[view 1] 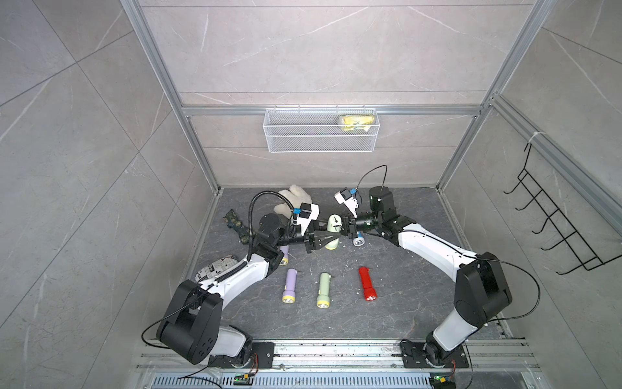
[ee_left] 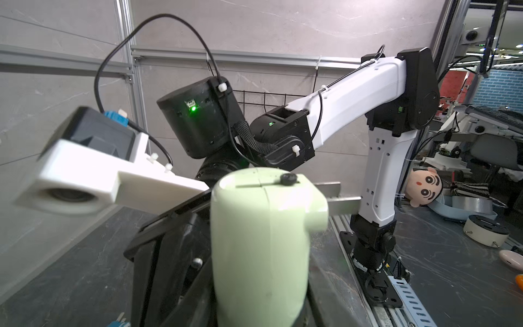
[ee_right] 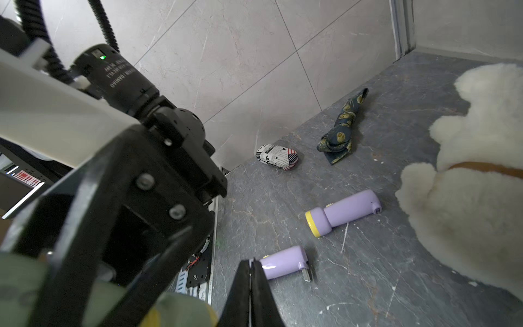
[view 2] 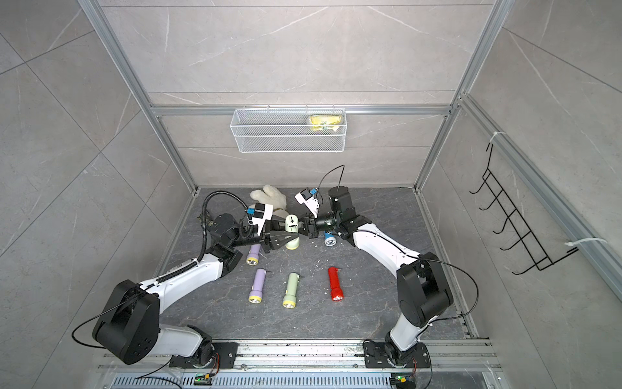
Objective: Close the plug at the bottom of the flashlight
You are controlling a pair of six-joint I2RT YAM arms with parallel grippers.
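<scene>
My left gripper [view 1: 329, 238] is shut on a pale green flashlight [ee_left: 261, 245], held upright above the table between the two arms. Its flat end is uppermost in the left wrist view, with slots and a small dark spot on top. Two flat metal pieces [ee_left: 346, 206] jut out to the right behind the flashlight's side knob [ee_left: 317, 211]; I cannot tell how they join it. My right gripper is shut with nothing between its fingers. It is close to the flashlight's upper right side; contact cannot be told.
Purple flashlights [view 1: 289, 285], a second green flashlight [view 1: 323, 289], a red one [view 1: 367, 283] and a blue one [view 1: 359, 240] lie on the table. A white plush toy [ee_right: 479, 179] and a knotted cloth [ee_right: 342, 129] are farther back. The front right is clear.
</scene>
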